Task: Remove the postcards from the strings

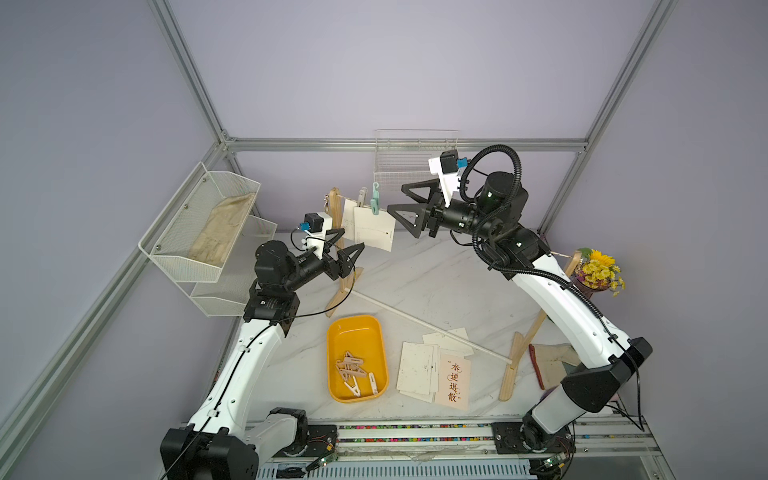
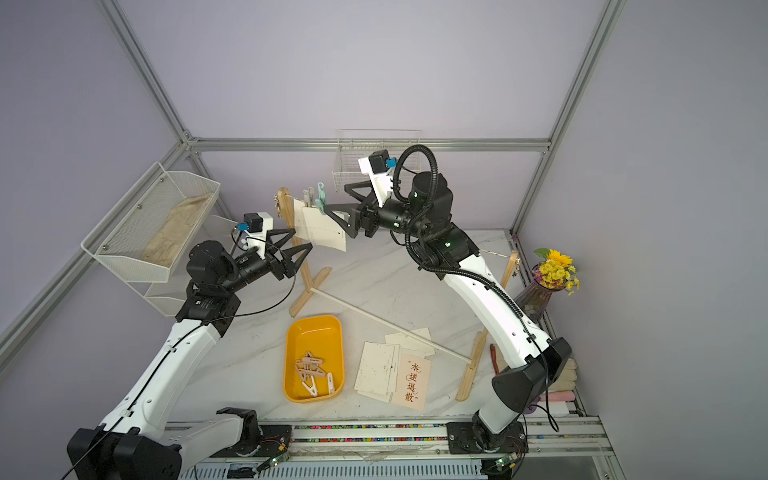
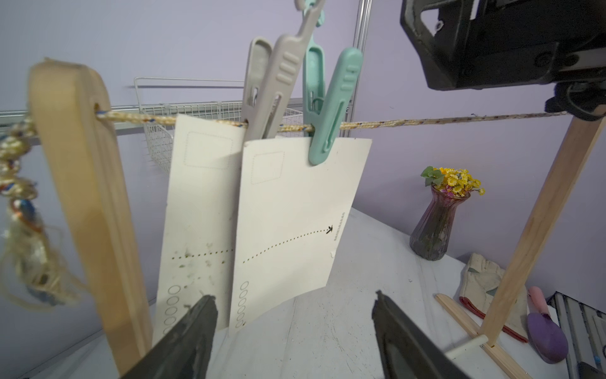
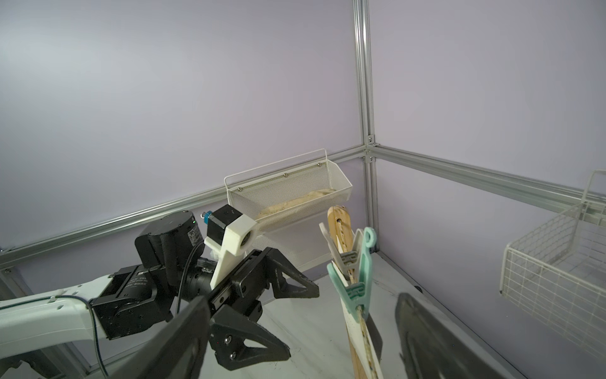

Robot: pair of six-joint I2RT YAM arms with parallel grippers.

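Two white postcards hang from the string (image 3: 435,120) beside its left wooden post (image 3: 88,189). The front postcard (image 3: 296,202) overlaps the rear postcard (image 3: 199,208). A grey clothespin (image 3: 277,82) and a teal clothespin (image 3: 334,104) grip the string and cards. My left gripper (image 1: 353,240) is open in front of the cards' lower left, its fingers (image 3: 189,341) apart with nothing held. Higher up, my right gripper (image 1: 397,199) is open just right of the teal clothespin (image 4: 356,290), which shows between its fingers but untouched as far as I can tell.
A yellow tray (image 1: 332,352) holds several clothespins. Loose postcards (image 1: 416,368) lie on the table to its right. The other wooden post (image 1: 512,376) and a flower vase (image 3: 435,224) stand at the right. A wire basket (image 4: 555,278) hangs on the back wall.
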